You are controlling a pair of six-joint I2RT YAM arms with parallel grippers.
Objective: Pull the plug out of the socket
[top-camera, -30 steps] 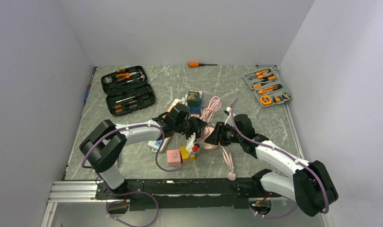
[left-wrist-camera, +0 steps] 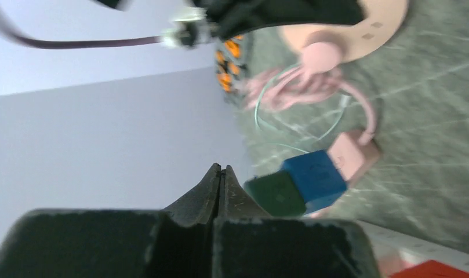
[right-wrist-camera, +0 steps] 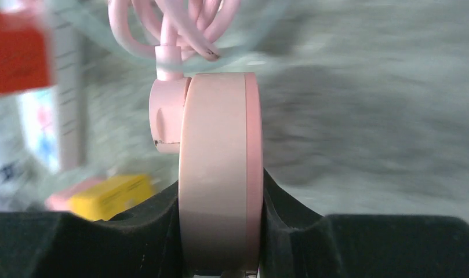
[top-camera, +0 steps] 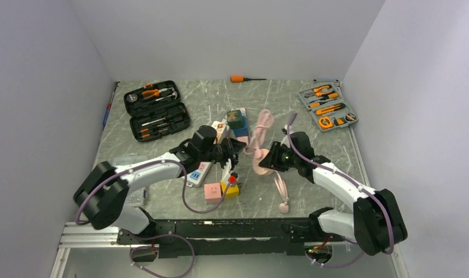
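A round pink socket [top-camera: 261, 162] is held above the table with my right gripper [top-camera: 271, 160] shut on it. It appears edge-on between the dark fingers in the right wrist view. Against its left face there sits a short pink plug [right-wrist-camera: 171, 113], whose cord runs upward; plug and socket look joined. The left wrist view also has the plug [left-wrist-camera: 321, 57] against the disc [left-wrist-camera: 374, 29]. There, the tips of my left gripper are together with nothing between them. From above, the left gripper [top-camera: 242, 146] is just left of the socket, apart from it.
Pink [top-camera: 213, 193] and yellow [top-camera: 230, 189] blocks lie in front of the left arm. Behind it are a white power strip [top-camera: 197, 174] and a green block [top-camera: 235, 119]. Toolboxes lie at the back left [top-camera: 156, 110] and right [top-camera: 327, 105]. A pink cord end [top-camera: 284, 207] rests in front.
My left gripper has pulled back to the left, away from the socket. The right gripper has shifted slightly right and back with the socket, and the cord moved along.
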